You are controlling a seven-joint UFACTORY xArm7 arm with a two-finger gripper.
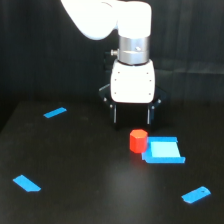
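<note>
A red block [138, 141], six-sided in outline, rests on the dark table just left of a blue frame [174, 160] with a light blue centre [165, 149]. From where the camera stands, the block partly overlaps the frame's left edge. Above the block in the picture is my white gripper [132, 120], pointing down, its two dark fingers spread wide with nothing between them. How far behind or over the block the fingers are, I cannot tell.
Blue strips of tape mark the table: one at the back left [55, 112], one at the front left [26, 184] and one at the front right [196, 195]. The left and front middle of the table are clear.
</note>
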